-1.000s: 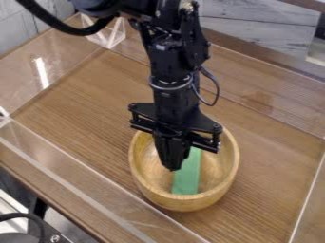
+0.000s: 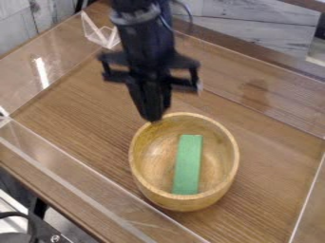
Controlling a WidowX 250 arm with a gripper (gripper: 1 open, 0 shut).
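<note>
My dark gripper (image 2: 150, 95) hangs at the upper middle of the camera view, above and behind a tan round bowl (image 2: 150, 161) on the wooden table. Its fingers look shut with nothing seen between them, though the tips are small and dark. A green oblong object (image 2: 188, 163) lies inside the bowl, toward its right side, clear of the gripper.
The wooden table (image 2: 70, 133) is open to the left and right of the bowl. A clear plastic piece (image 2: 105, 30) is at the back left. A pale board wall stands at the back right, and a black cable lies at the lower left.
My gripper has risen and moved back, out from over the bowl, so that more of the bowl and the green object shows.
</note>
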